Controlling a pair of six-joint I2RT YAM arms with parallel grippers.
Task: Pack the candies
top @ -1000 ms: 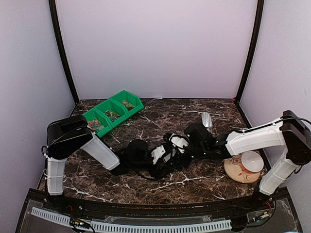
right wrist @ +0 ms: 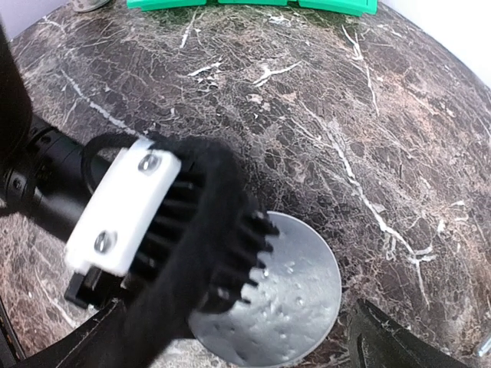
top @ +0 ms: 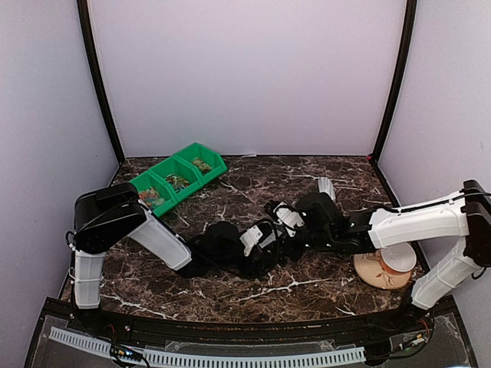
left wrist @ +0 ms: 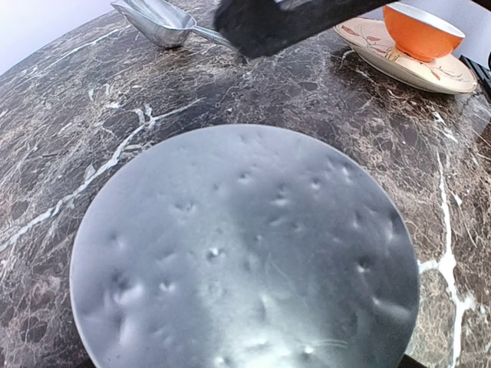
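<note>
A round tin with a dented grey metal lid (left wrist: 245,253) fills most of the left wrist view. My left gripper (top: 265,251) is shut around it near the middle of the table; its fingers are mostly hidden. In the right wrist view the same lid (right wrist: 295,303) shows beside the left gripper's black, ridged finger. My right gripper (top: 278,234) is open close by, its fingers (right wrist: 380,337) spread on either side of the tin; contact cannot be told. Wrapped candies (top: 177,182) lie in the compartments of a green bin (top: 201,153) at the back left.
A metal scoop (top: 326,188) lies at the back right. To the right, an orange bowl (top: 398,258) with a white inside stands on a patterned plate (top: 368,270). The marble table between bin and scoop is clear.
Compared with about a second ago, my right gripper has drawn slightly to the right. The left arm is nearly still; the bin, scoop and bowl have not moved.
</note>
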